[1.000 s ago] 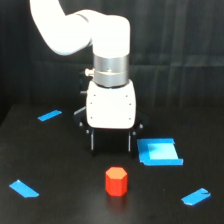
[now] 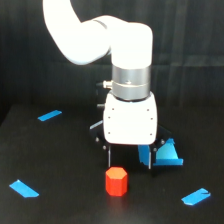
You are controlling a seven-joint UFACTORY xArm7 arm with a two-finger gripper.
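A red block with a hexagonal face [image 2: 116,181] rests on the black table toward the front. Behind and above it is my gripper [image 2: 130,160], pointing down with its two thin dark fingers spread wide. Nothing shows between them. The block appears in front of the left finger and apart from it, though the exact depth is hard to judge. A light-blue square edged in brighter blue [image 2: 170,156] lies behind the right finger, partly hidden by the hand.
Strips of blue tape lie at the back left [image 2: 50,115], the front left [image 2: 24,189] and the front right [image 2: 196,197]. Most of the black tabletop around them is bare. A dark curtain [image 2: 190,60] hangs behind.
My gripper has moved right and lower in the picture, now covering part of the blue square. The red block has stayed where it was, and the fingers remain apart.
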